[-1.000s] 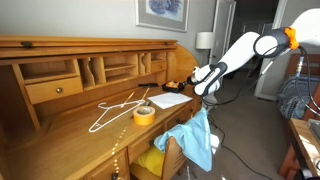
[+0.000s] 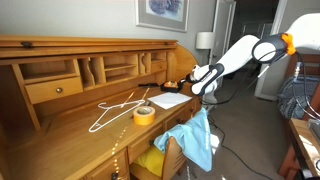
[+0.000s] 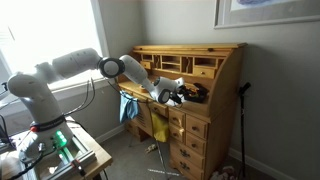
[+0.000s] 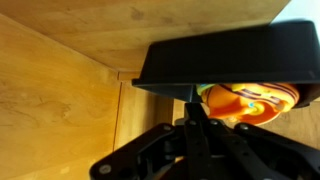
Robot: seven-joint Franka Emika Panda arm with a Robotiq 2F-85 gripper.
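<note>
A black tray (image 4: 228, 55) fills the upper right of the wrist view, with something orange and patterned (image 4: 250, 98) inside it. My gripper is shut at the tray's near side, its fingertips close to the orange contents; nothing shows between them. From the first exterior view, the tray (image 2: 172, 87) sits at the far end of the wooden desk (image 2: 75, 131), with the gripper (image 2: 190, 79) beside it. The second exterior view also places the gripper (image 3: 178, 98) by the tray (image 3: 194, 92). Whether the fingers touch the tray cannot be told.
White paper (image 2: 170, 100), an orange tape roll (image 2: 144, 115) and a white hanger (image 2: 115, 115) lie along the desk. A blue cloth (image 2: 190, 138) hangs over a wooden chair back, with something yellow (image 2: 151, 160) on the seat. Cubbies (image 2: 121, 73) line the back.
The arm's upper part has sunk slightly in the first exterior view. Around the gripper there is little visible difference, and the desk items stay where they were.
</note>
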